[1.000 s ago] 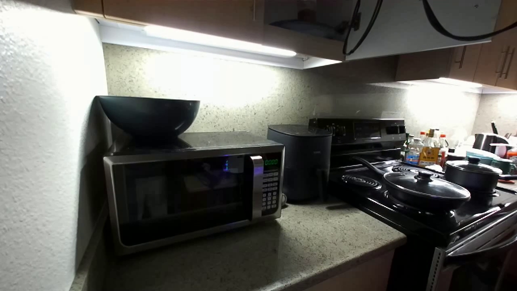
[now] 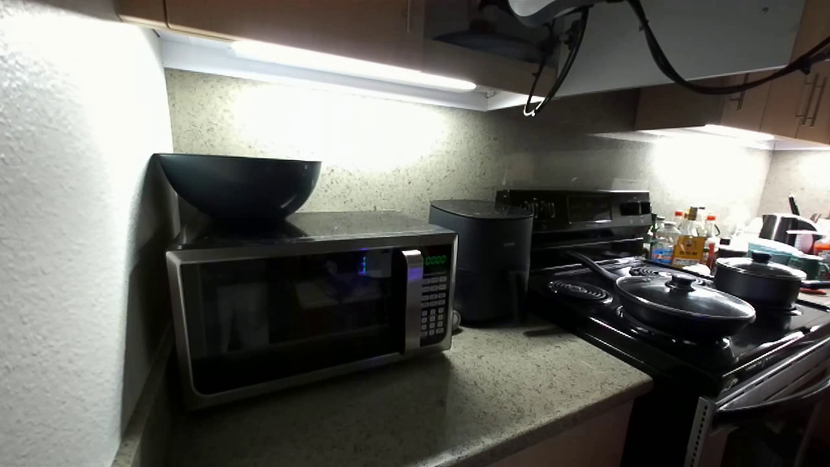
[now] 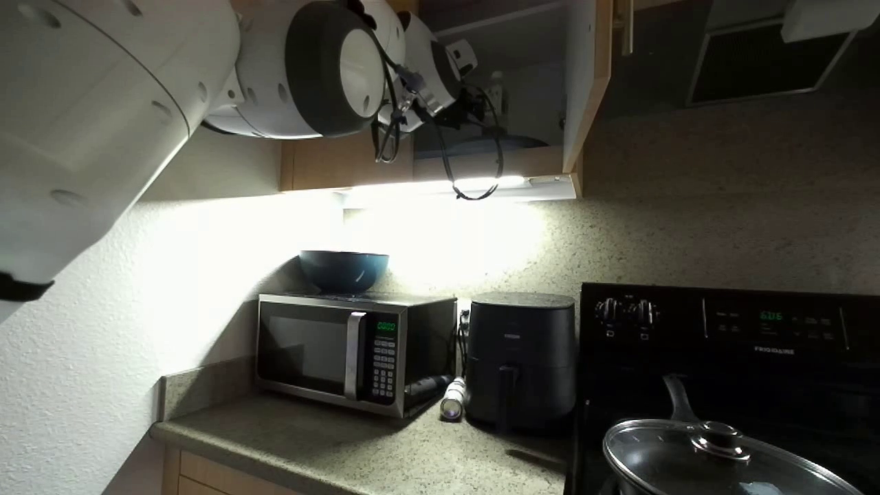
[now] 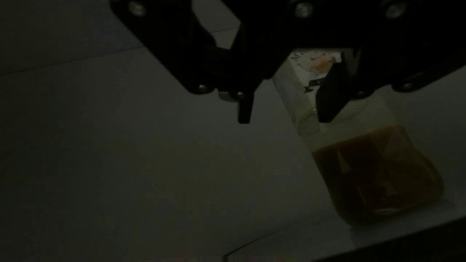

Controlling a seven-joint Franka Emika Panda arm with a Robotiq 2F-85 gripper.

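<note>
In the dim wrist view my gripper is part open, a clear gap between its two dark fingertips. A clear container point(image 4: 375, 174) with reddish-brown contents and a white label stands out at the right. One finger point(image 4: 330, 102) overlaps it in the picture; whether they touch I cannot tell. Exterior view 2 has the arm point(image 3: 429, 70) reaching up to the open upper cabinet point(image 3: 528, 70), where its dark gripper end is hard to make out. A pale bottle-like item point(image 3: 496, 92) shows inside, just beyond the arm's end.
The opened cabinet door point(image 3: 587, 91) stands to the right of the arm. A dark rounded dish point(image 3: 515, 141) lies on the cabinet floor. Below are a microwave point(image 2: 311, 311) with a blue bowl point(image 2: 241, 187) on top, an air fryer point(image 3: 521, 355) and a lidded pan point(image 2: 685, 307).
At the top of exterior view 1, the arm's pale underside has come into sight. Its hanging cables have shifted left, one loop now reaching lower.
</note>
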